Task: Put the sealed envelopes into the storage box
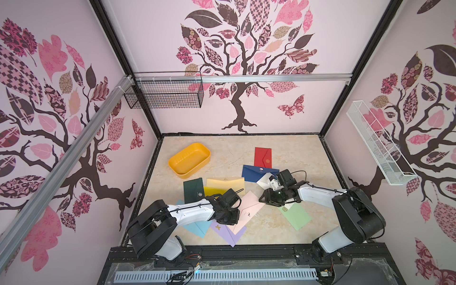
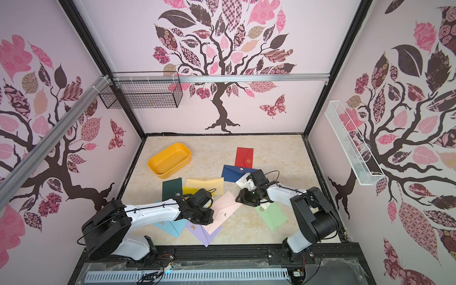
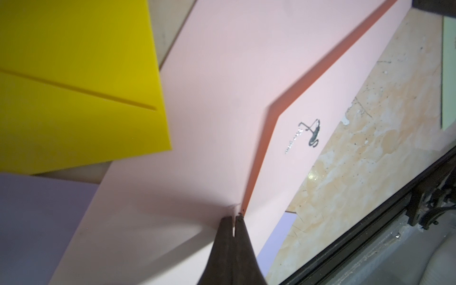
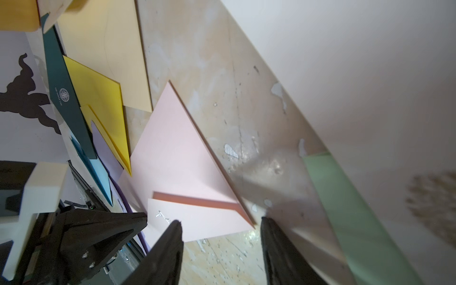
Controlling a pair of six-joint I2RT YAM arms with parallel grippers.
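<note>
A pale pink envelope (image 1: pixel 249 205) with a flamingo mark lies mid-table, its flap standing slightly off the body. My left gripper is shut, its tips over the pink envelope by the flap's lower end; I cannot tell whether paper is pinched. The right gripper stands open, its fingers on either side of the envelope's far corner. Empty, the orange-yellow storage box (image 1: pixel 172 166) sits at the back left. Red (image 1: pixel 263 155), navy (image 1: pixel 251 173), green (image 1: pixel 296 217), dark green (image 1: pixel 192 186), lilac (image 1: pixel 231 235) and light blue (image 1: pixel 196 229) envelopes lie around.
A yellow envelope (image 3: pixel 80 95) overlaps the pink one, and a cream envelope (image 1: pixel 225 183) lies behind. A white envelope (image 4: pixel 370 85) is close beside the right gripper. Bare table (image 1: pixel 228 156) shows between box and red envelope.
</note>
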